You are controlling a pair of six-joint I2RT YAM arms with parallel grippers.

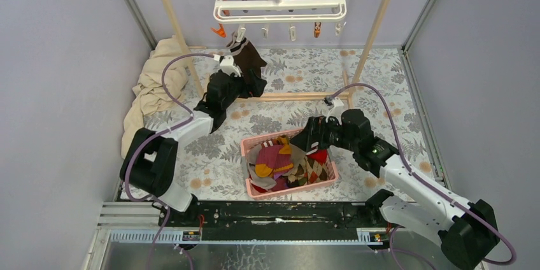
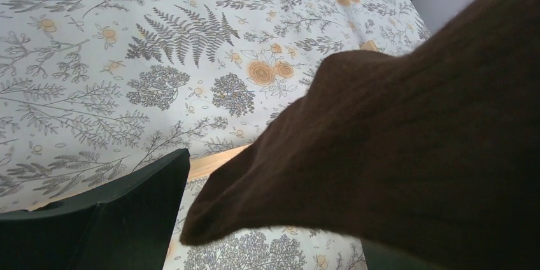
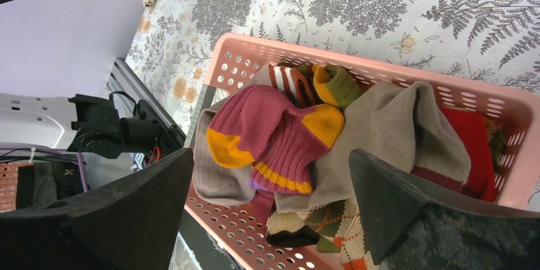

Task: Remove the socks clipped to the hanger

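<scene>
A brown sock hangs by a clip from the white hanger. My left gripper is open at the sock's lower part. In the left wrist view the sock fills the right half, between the camera and the right finger, with its tip near the left finger. My right gripper is open over the pink basket of socks; in the right wrist view folded socks lie below its fingers.
A beige cloth lies at the left beside the wooden frame. Patterned floor around the basket is clear. Walls stand on both sides.
</scene>
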